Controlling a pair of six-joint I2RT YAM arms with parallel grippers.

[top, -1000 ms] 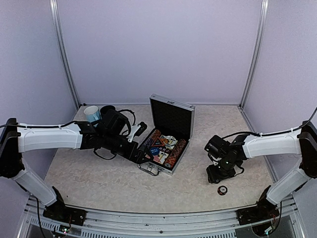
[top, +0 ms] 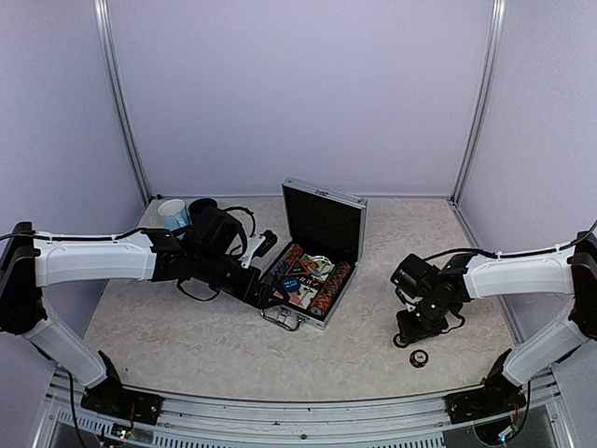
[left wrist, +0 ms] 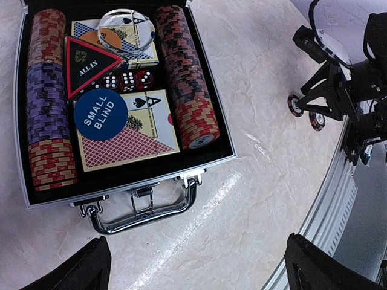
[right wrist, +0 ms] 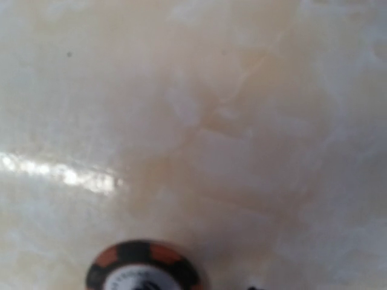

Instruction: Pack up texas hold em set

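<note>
The silver poker case (top: 303,319) stands open at mid-table. In the left wrist view it holds chip rows (left wrist: 47,96), cards (left wrist: 145,133), dice (left wrist: 128,81), a blue small blind disc (left wrist: 100,114) and a red all-in triangle (left wrist: 89,65). My left gripper is open and empty before the handle (left wrist: 148,225). At the table's right, my right gripper (top: 403,338) is low beside one loose black-and-orange chip (left wrist: 294,106); a second chip (top: 419,358) lies nearby. Its fingers barely show in the right wrist view, where a chip (right wrist: 142,266) is partly cut off. I cannot tell whether it grips one.
A light blue cup (top: 173,214) and a black cup (top: 201,207) stand at the back left. The case lid (top: 324,219) is raised at the back. Bare table (top: 350,355) lies between the case and the chips.
My right gripper has shifted slightly right, and a second chip beside its fingertips now shows in the top view. The left arm and the case look unchanged.
</note>
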